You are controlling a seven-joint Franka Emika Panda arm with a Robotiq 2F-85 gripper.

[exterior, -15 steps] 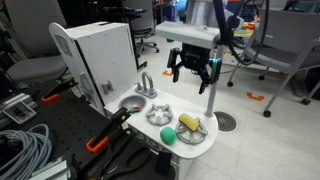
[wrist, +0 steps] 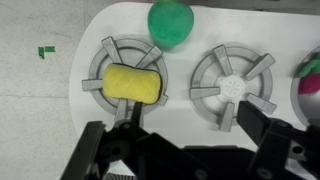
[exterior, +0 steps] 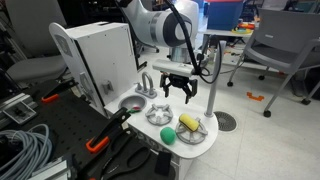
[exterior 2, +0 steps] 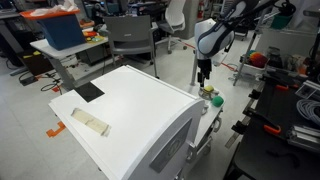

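Observation:
My gripper (exterior: 177, 95) hangs above the white toy stovetop (exterior: 186, 150), its fingers spread well apart and nothing between them. A yellow block (wrist: 132, 84), rounded like a sponge, lies across one grey burner (wrist: 95, 85). The other burner (wrist: 232, 85) is bare, and in the wrist view it sits just beyond the right finger (wrist: 262, 128). A round green object (wrist: 170, 22) rests on the white surface between and beyond the burners. At the right edge of the wrist view, a red-and-green item (wrist: 308, 78) lies in the round sink basin, partly cut off.
A small faucet (exterior: 148, 82) stands behind the sink basin (exterior: 131, 103). The white cabinet (exterior: 98, 60) rises at the left. A thin pale post (exterior: 213, 90) stands behind the stovetop. Black rails (exterior: 112, 130) and a dark table with cables border the near side.
The arm has come down and shifted left in exterior view 1, from over the yellow block's side toward the bare burner. The objects on the stovetop have not moved.

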